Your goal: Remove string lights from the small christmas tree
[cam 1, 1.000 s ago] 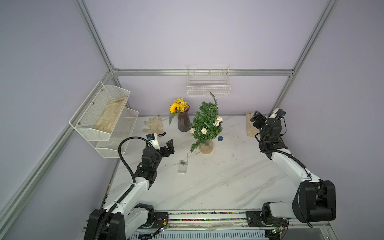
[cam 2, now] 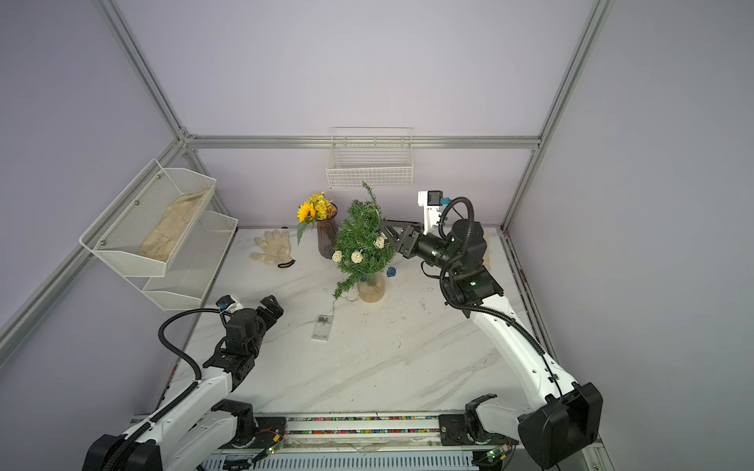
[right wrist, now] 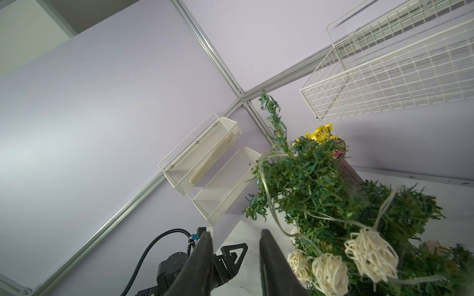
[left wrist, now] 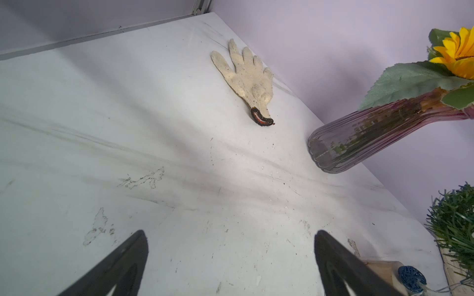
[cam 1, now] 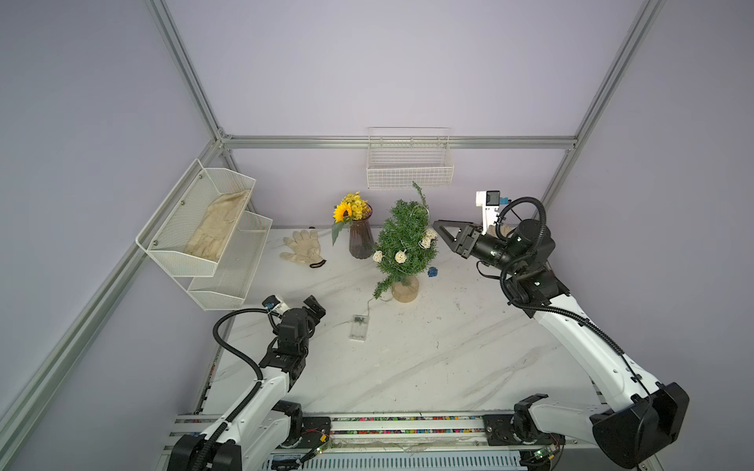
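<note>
The green tree (cam 1: 403, 237) stands upright in its tan base (cam 1: 405, 290), centre back. Pale woven-ball lights (right wrist: 371, 254) sit among its branches, and a clear wire (right wrist: 268, 192) loops down beside them. A blue ball (cam 1: 432, 271) lies right of the base; the battery box (cam 1: 359, 327) rests in front on the table. At the tree's right side is my right gripper, fingers narrowly apart with nothing visible between them. My left gripper is open and empty, over the table at the left (cam 1: 314, 304).
A glass vase of flowers (cam 1: 360, 238) stands close to the tree's left. A glove (cam 1: 302, 247) lies farther left. White wire baskets hang on the left (cam 1: 205, 227) and back wall (cam 1: 410, 166). The front table is clear.
My right gripper has swung left from the right back of the table to the tree's side, its fingers closer to the branches. The left arm has shifted slightly left. Tree and lights look unmoved.
</note>
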